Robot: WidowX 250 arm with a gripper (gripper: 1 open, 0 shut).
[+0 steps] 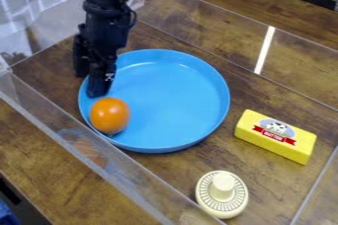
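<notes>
My black gripper (pixel 95 71) hangs at the upper left, its dark fingers low over the left rim of a blue plate (pixel 171 111). It stands open, with nothing seen held between the fingers, though their tips are dark and hard to make out. An orange ball-shaped object (pixel 110 114) rests on the plate's lower left, a little below the gripper.
A yellow box (pixel 275 138) with a cow label lies to the right of the plate. A white round knob-like object (pixel 222 193) sits at the bottom right. Clear walls edge the wooden surface (pixel 251 12). The upper right is mostly free.
</notes>
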